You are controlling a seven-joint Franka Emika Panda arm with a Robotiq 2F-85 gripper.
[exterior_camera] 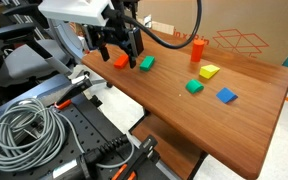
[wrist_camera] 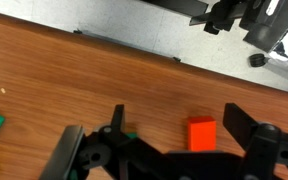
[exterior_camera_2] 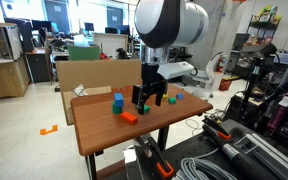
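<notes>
My gripper (exterior_camera: pixel 119 60) hangs over the left end of the wooden table, its fingers spread and nothing between them. In the wrist view its two dark fingers (wrist_camera: pixel 115 126) stand apart above the wood. A red block (wrist_camera: pixel 201 133) shows between them, nearer the right finger; green patches show by the left finger. In exterior view 2 a blue block (exterior_camera_2: pixel 118 98) sits on a green piece (exterior_camera_2: pixel 117 108), with the red block in front. A flat green block (exterior_camera: pixel 147 62) lies right of the gripper in exterior view 1, where the stacked blue block is hidden behind the gripper.
An orange cylinder (exterior_camera: pixel 197 50), a yellow block (exterior_camera: pixel 209 71), a green block (exterior_camera: pixel 194 86) and a blue piece (exterior_camera: pixel 226 95) lie further right. The table's near right part is clear. A coiled grey cable (exterior_camera: pixel 29 138) lies beside the arm's base.
</notes>
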